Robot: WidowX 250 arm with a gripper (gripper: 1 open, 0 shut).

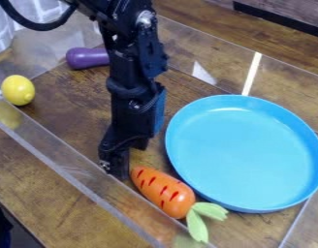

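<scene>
The black gripper (123, 153) hangs low over the wooden surface, left of the blue plate, its fingertips just behind the tip of an orange toy carrot (165, 191) with pale green leaves. It is open; whether the fingertips touch the carrot is hard to tell. The carrot lies beside the blue plate (243, 150), near the clear front wall. The plate is empty.
A yellow lemon (18, 89) sits at the left, and a purple eggplant (88, 57) lies at the back left behind the arm. A clear wall (71, 165) runs along the front left. Bare wood shows at the back right.
</scene>
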